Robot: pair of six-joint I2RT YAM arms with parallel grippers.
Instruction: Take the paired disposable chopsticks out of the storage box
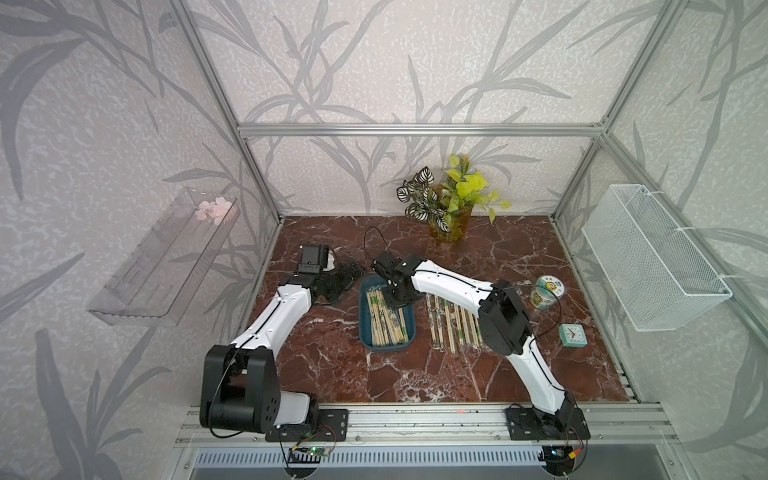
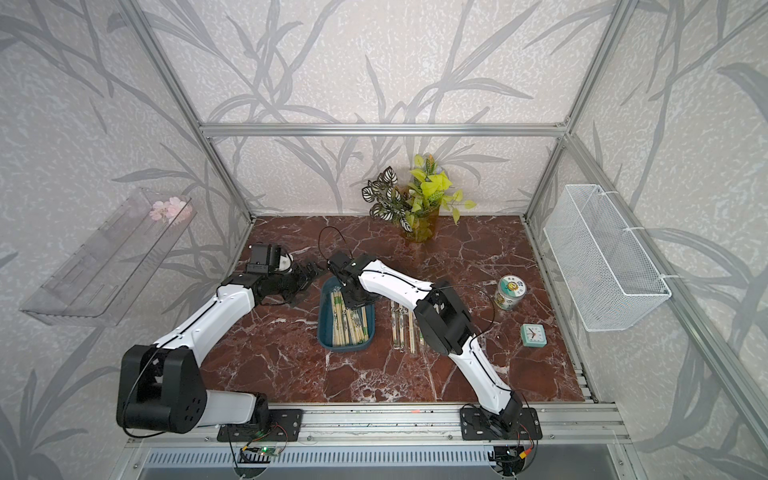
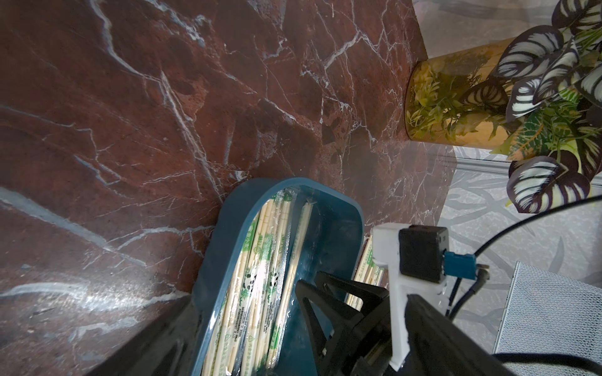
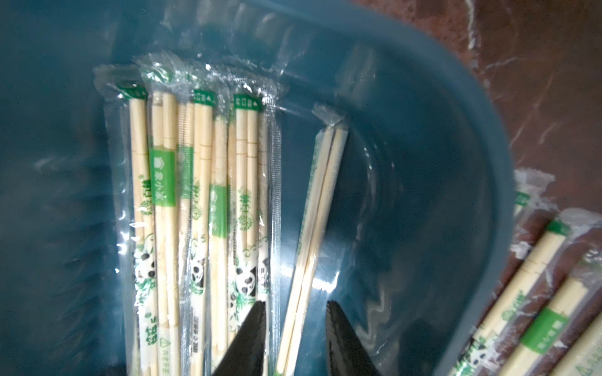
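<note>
A blue storage box holds several wrapped pairs of chopsticks, packed together, and one pair lying apart beside them. My right gripper is over the box, fingers parted either side of that separate pair's lower part; in the left wrist view it reaches down inside. My left gripper hangs above and left of the box's far end; whether it is open or shut is unclear, its fingers being dark and blurred.
More wrapped chopsticks lie in a row right of the box. A plant stands at the back, a round tin and small clock at the right. The front left table is clear.
</note>
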